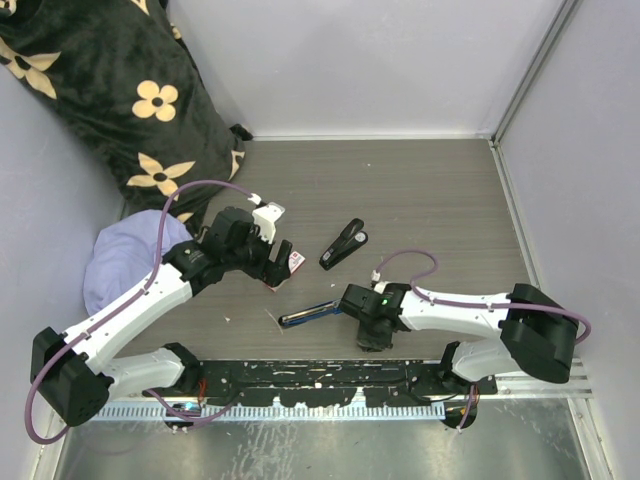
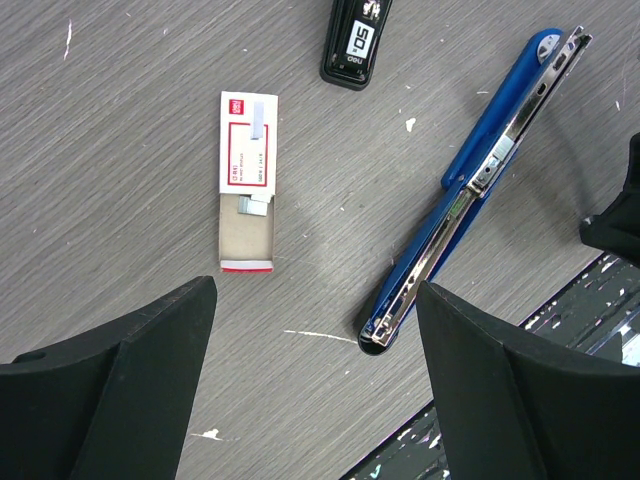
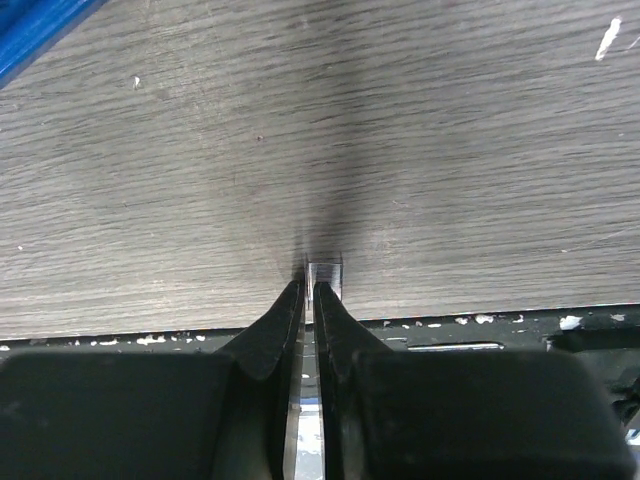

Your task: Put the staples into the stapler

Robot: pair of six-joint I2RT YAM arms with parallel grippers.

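The blue stapler point(image 2: 440, 235) lies opened out on the table, its long metal channel showing in the left wrist view. Left of it is the staple box point(image 2: 248, 150), its tray part slid out with a small piece of staples point(image 2: 253, 206) inside. Over these my left gripper hangs open and empty. Close to the table's front edge, my right gripper is down at the surface, shut on a small silvery staple strip point(image 3: 326, 272). The strip's far end shows just past the fingertips; the rest is hidden by them.
A black stapler point(image 1: 344, 244) lies farther back, behind the blue one. The table's dark front edge point(image 3: 480, 328) runs right by the right fingertips. A lilac cloth point(image 1: 130, 260) and a dark flowered cushion point(image 1: 110, 100) fill the left side. The back right of the table is clear.
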